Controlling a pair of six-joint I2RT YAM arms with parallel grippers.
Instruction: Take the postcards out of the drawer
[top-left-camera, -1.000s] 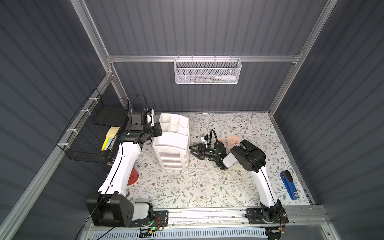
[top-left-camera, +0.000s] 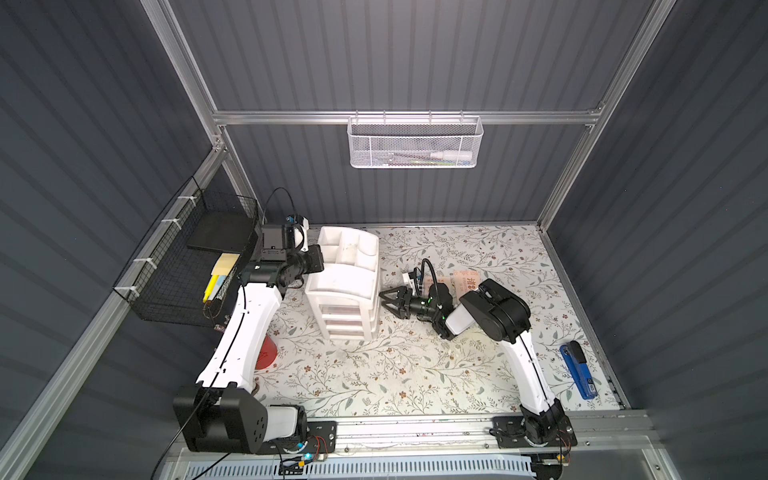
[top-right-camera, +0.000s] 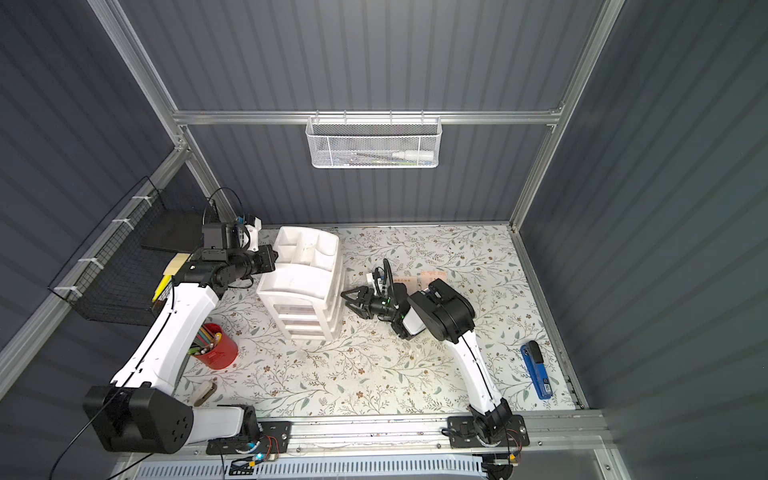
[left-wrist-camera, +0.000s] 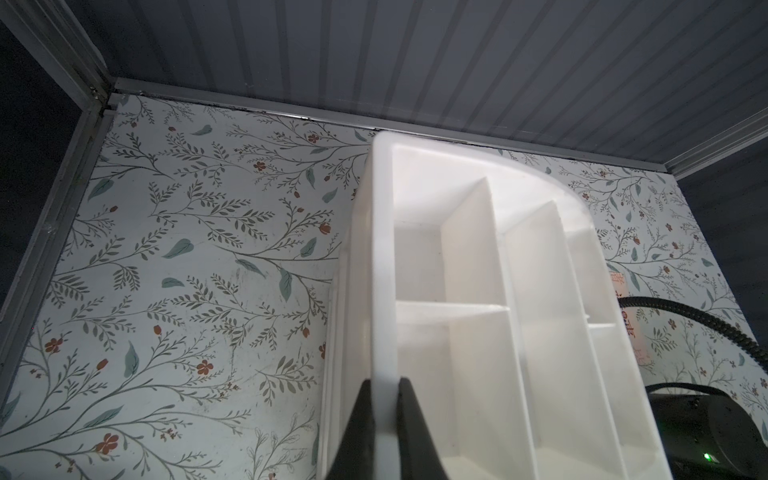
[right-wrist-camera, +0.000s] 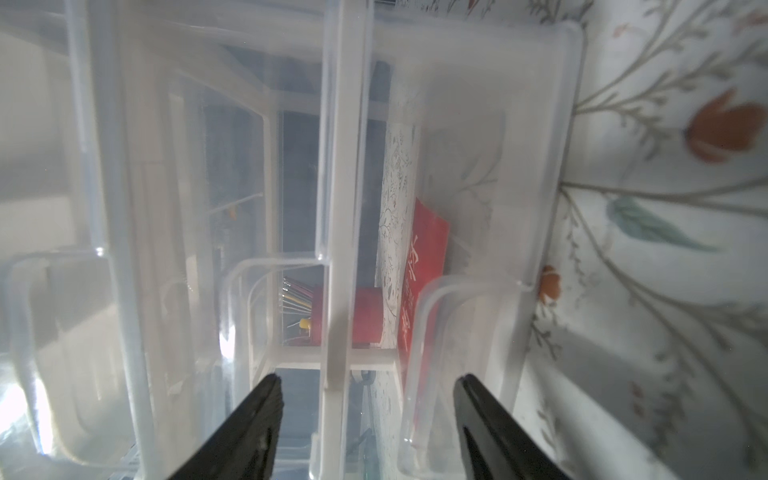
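The white drawer cabinet (top-left-camera: 344, 281) stands left of centre on the table, its clear drawers facing my right arm. Through the lowest drawer (right-wrist-camera: 496, 200) a red card (right-wrist-camera: 424, 256) shows, standing along its inner side. My right gripper is open close to the drawer fronts, with nothing held. At the cabinet's left top edge my left gripper is shut on the thin rim (left-wrist-camera: 384, 264), one dark finger on each side of it. Pink cards (top-left-camera: 465, 281) lie on the table behind the right gripper, partly hidden by it.
A red pen cup (top-right-camera: 217, 348) stands front left. On the left wall hangs a black wire basket (top-left-camera: 172, 272), and a white mesh basket (top-left-camera: 416, 148) is on the back wall. A blue stapler (top-left-camera: 578, 369) lies far right. The front middle of the table is clear.
The left arm and the cabinet have not visibly moved.
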